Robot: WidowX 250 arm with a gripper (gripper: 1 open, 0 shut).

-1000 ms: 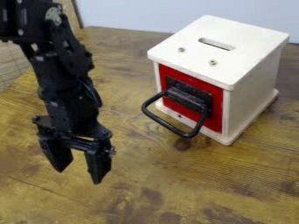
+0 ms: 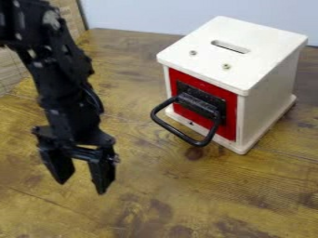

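Note:
A black robot arm comes down from the upper left, and its gripper (image 2: 82,172) hangs low over the wooden table, fingers open and apart with nothing between them. To its right stands a white box (image 2: 270,98) with a red front panel (image 2: 222,94). A black handle (image 2: 173,129) in the shape of a loop sticks out from that panel toward the arm. The box's top has a slot and two small knobs. The gripper is apart from the box and the handle.
The wooden table (image 2: 187,204) is bare in the foreground and between arm and box. A pale wall runs along the back, and light wooden boards show at the far left behind the arm.
The arm and gripper have shifted slightly and look a little blurred now. The box and its handle have not moved.

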